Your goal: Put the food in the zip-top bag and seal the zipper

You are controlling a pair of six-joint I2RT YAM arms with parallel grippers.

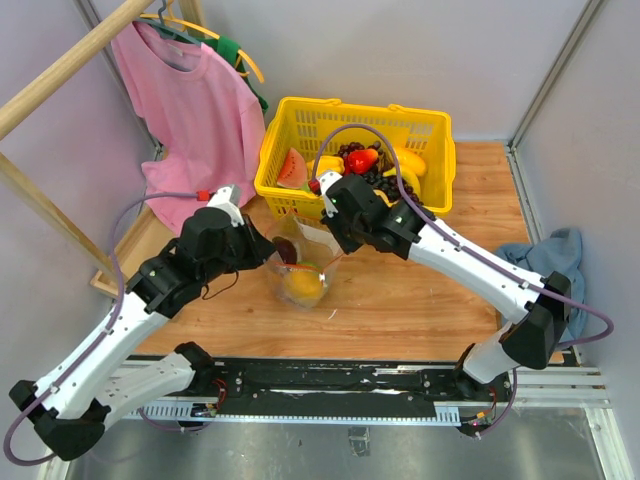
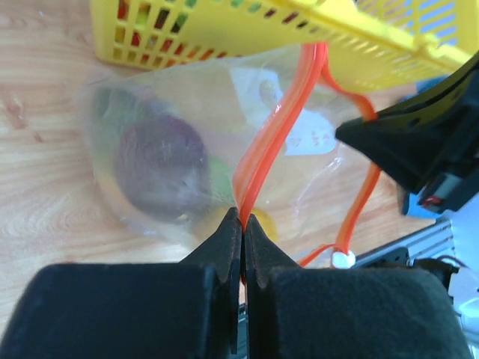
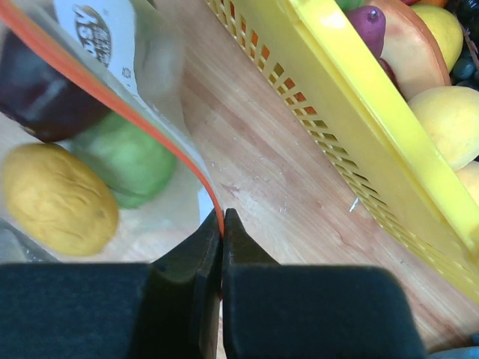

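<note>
A clear zip top bag (image 1: 285,268) with a red-orange zipper edge hangs between my two grippers, its mouth gaping. Inside lie a dark purple food piece (image 3: 45,90), a green one (image 3: 129,161) and a yellow-orange one (image 3: 58,199). My left gripper is shut on one end of the red zipper edge. At the other end, my right gripper is shut on the rim. The white label (image 2: 288,112) shows through the film in the left wrist view. The bag's lower part looks close to the table in the top view.
Behind the bag stands a yellow basket (image 1: 268,170) full of toy fruit. A pink shirt (image 1: 195,105) hangs on a rack at left. Blue cloth (image 1: 545,265) lies at the right edge. Bare wooden table (image 1: 420,310) spreads in front and to the right.
</note>
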